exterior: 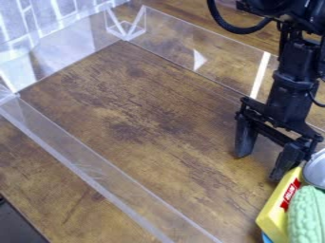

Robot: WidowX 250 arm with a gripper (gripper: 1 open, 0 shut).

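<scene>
My black gripper [263,158] is low over the wooden surface at the right, its fingers spread apart and no object visible between them. Just below and right of it, in the corner, lie a yellow box with a red label [278,209], a green bumpy corn-like object [306,217] and a silver round metal object [316,169], partly cut off by the frame. The right fingertip is close to the yellow box; whether they touch I cannot tell.
Clear plastic walls [89,168] border the wooden floor [127,114] on the left and at the back. The middle and left of the floor are bare.
</scene>
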